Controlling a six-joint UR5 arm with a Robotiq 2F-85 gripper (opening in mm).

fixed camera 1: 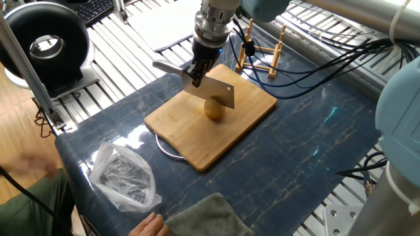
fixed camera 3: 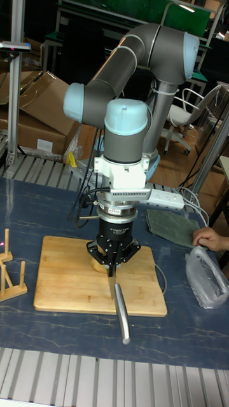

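Note:
My gripper [fixed camera 1: 197, 77] is shut on a cleaver [fixed camera 1: 213, 91], gripping it near where the blade meets the handle. The metal handle [fixed camera 3: 122, 313] points away from the board's middle, and the blade stands on edge. A round yellow-brown fruit [fixed camera 1: 214, 109] rests on the wooden cutting board [fixed camera 1: 190, 147], right beside the blade in exterior view 1. Whether the blade touches the fruit I cannot tell. In exterior view 3 the fruit is mostly hidden behind the gripper [fixed camera 3: 114, 266].
A wooden rack [fixed camera 1: 260, 64] stands behind the board. A clear plastic bag [fixed camera 1: 125, 177] and a grey-green cloth [fixed camera 1: 209, 217] lie toward the front, where a person's hand [fixed camera 1: 149, 226] rests by the cloth. Black cables [fixed camera 1: 315, 77] hang at the right. In exterior view 1 the table's right side is clear except for the black cables.

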